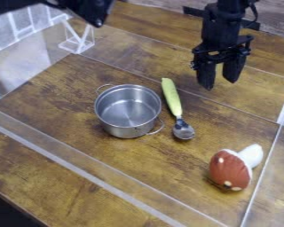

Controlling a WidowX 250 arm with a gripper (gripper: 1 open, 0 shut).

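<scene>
My black gripper (pixel 220 64) hangs at the top right of the camera view, open, with nothing visible between its fingers, above bare wood behind and right of the spoon. A metal pot (pixel 128 110) with two wire handles sits near the middle. Beside it on the right lies a spoon (pixel 174 109) with a pale yellow-green handle and a metal bowl toward the front. A toy mushroom (pixel 232 168) with a red-brown cap and white stem lies at the front right.
The wooden table (pixel 67 164) is clear at the front left. A clear plastic stand (pixel 79 35) stands at the upper left near the light edge. A pale strip runs along the right side.
</scene>
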